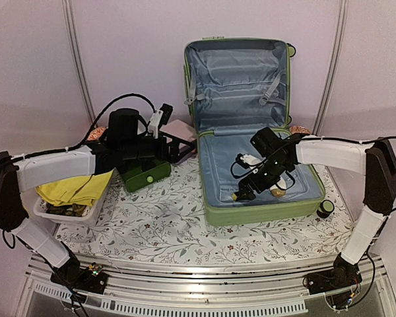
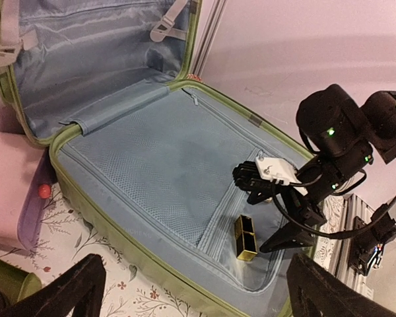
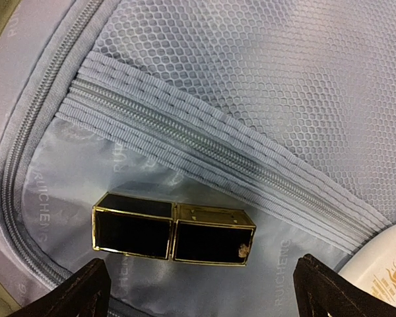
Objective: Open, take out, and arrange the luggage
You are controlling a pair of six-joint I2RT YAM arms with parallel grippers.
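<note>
The green suitcase (image 1: 221,214) lies open, lid upright at the back. In its base a small gold-and-black box (image 2: 246,241) lies near the front zip, beside a white oval item (image 3: 376,271). My right gripper is open just above the box, its fingers on either side of it in the right wrist view, nothing held. My left gripper is open in the air left of the suitcase, over the area by a green box (image 1: 145,177), holding nothing.
A white bin (image 1: 72,214) with yellow cloth stands at left. A pink box (image 2: 10,185) is at the back left. A dark round wheel sticks out at the right of the suitcase. The front middle of the table is clear.
</note>
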